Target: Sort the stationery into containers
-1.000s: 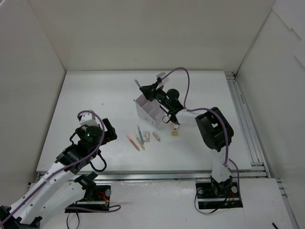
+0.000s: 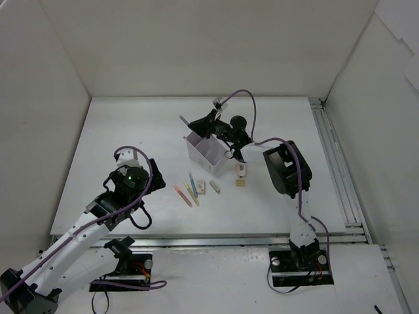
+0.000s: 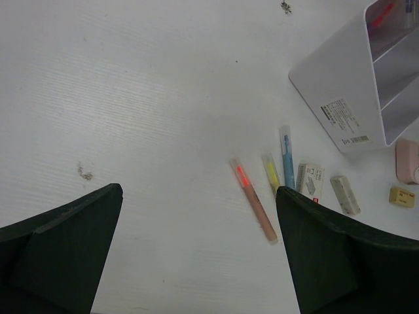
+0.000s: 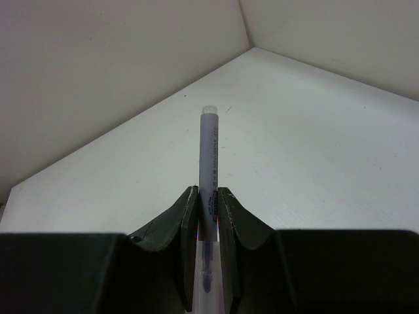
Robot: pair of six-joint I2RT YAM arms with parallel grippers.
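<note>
My right gripper is shut on a greyish pen point(image 4: 209, 147) with a clear lower part. In the top view that pen pokes out over the back left of the white divided container point(image 2: 208, 165), and the right arm hides the container's far compartment. My left gripper stands open with nothing between its fingers, above the table left of the loose items. On the table lie a red pen point(image 3: 255, 203), a yellow pen point(image 3: 269, 168), a blue pen point(image 3: 287, 157), a small white box point(image 3: 309, 180) and a grey-white eraser point(image 3: 345, 195). Something red shows inside the container.
A pink item point(image 3: 407, 161) and a small yellow block point(image 3: 401, 197) lie at the container's right front. The table point(image 2: 131, 121) is bare at the back left and on the right.
The right gripper and its pen have shifted slightly left and forward over the container. The left gripper has moved a little to the right. The loose items have not moved.
</note>
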